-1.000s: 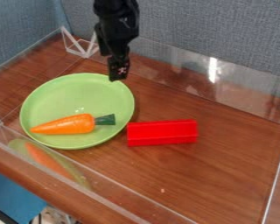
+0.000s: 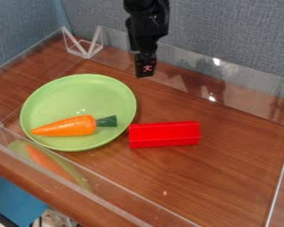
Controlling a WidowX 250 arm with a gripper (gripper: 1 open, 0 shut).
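Observation:
My gripper (image 2: 145, 62) hangs at the top middle, over the back of the wooden table, above and behind a green plate (image 2: 81, 98). It is dark and small in view, with nothing visible held in it. An orange carrot (image 2: 64, 127) with a dark green top lies on the front part of the plate. A red block (image 2: 163, 134) lies on the table to the right of the plate.
Clear low walls (image 2: 241, 97) edge the table at the back, right and front left. A white wire-like piece (image 2: 81, 44) stands at the back left corner. The table's front right is bare.
My gripper has moved to the right, away from above the plate, and slightly up. The carrot, plate and red block have not moved.

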